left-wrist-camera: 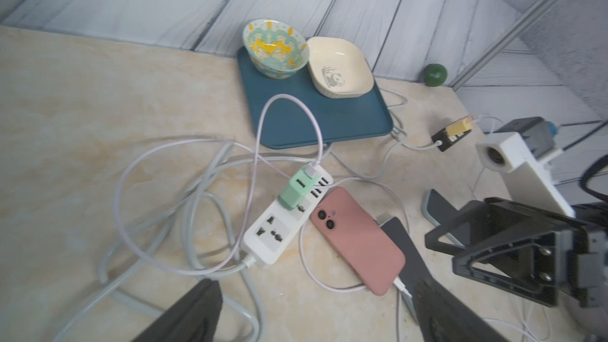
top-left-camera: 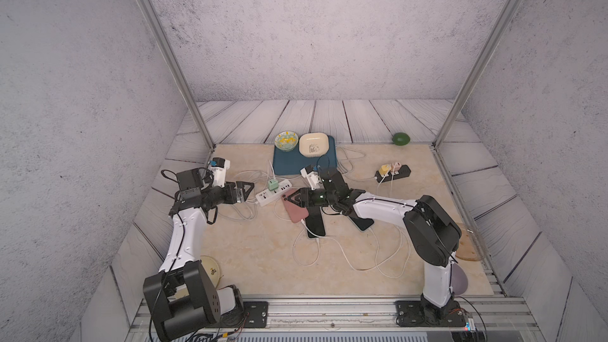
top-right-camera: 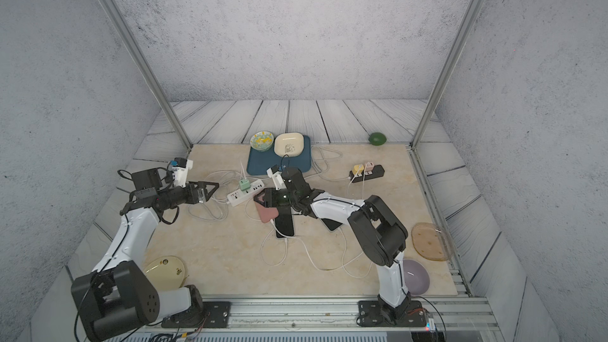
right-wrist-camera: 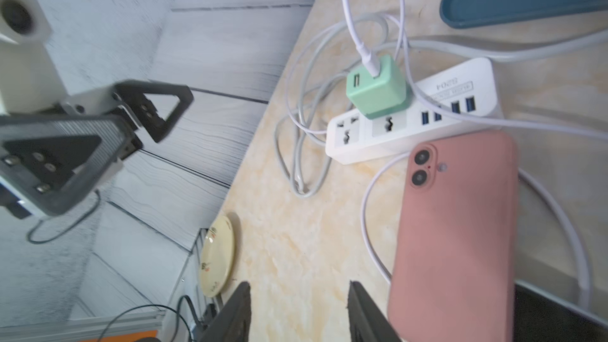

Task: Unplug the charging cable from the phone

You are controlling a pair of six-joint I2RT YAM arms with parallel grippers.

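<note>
The pink phone (left-wrist-camera: 359, 240) lies back side up, its camera end beside the white power strip (left-wrist-camera: 288, 215) and its body partly over a black phone (left-wrist-camera: 411, 256). A white cable's plug (left-wrist-camera: 399, 283) shows at its lower end in the left wrist view; that end is cut off in the right wrist view. My right gripper stands open beside the pink phone (right-wrist-camera: 457, 234), nothing between its fingers. Left of the strip, my left gripper hovers open and empty over the loops of cable.
A green charger (left-wrist-camera: 299, 188) with an upright cable sits in the strip. Behind it is a blue tray (left-wrist-camera: 304, 129) with a bowl and dish. Another phone (top-left-camera: 362, 223) lies to the right. Loose cables cross the front; the table's front left is mostly bare.
</note>
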